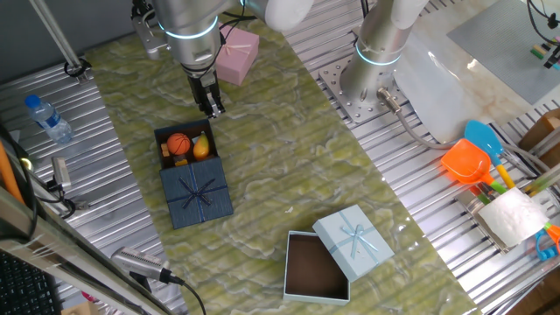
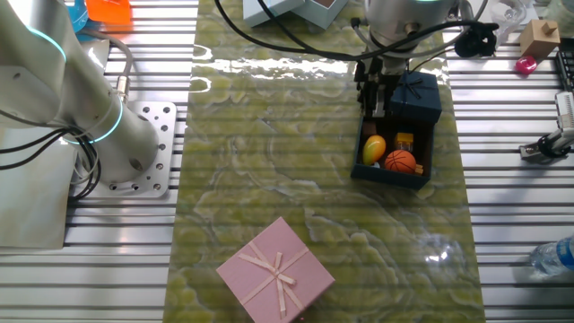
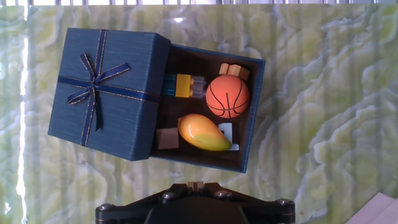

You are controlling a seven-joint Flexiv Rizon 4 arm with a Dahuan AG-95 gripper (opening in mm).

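My gripper (image 1: 215, 112) hangs beside the dark blue gift box, near its uncovered end. The wrist view has the gripper at the bottom edge, its fingers together and nothing showing between them. The blue lid (image 3: 102, 93), tied with a ribbon bow, lies askew over one part of the box (image 3: 250, 124). In the uncovered part are an orange toy basketball (image 3: 227, 97), a yellow-green mango (image 3: 202, 132), a yellow block (image 3: 183, 86) and some small wooden and pale pieces. What lies under the lid is hidden.
A light blue box (image 1: 315, 267) stands open and empty-looking, its lid (image 1: 353, 242) leaning across one side. A closed pink box (image 2: 276, 271) sits at the other end of the green mat. Between them the mat (image 2: 269, 152) is mostly clear. A water bottle (image 1: 49, 119) lies off the mat.
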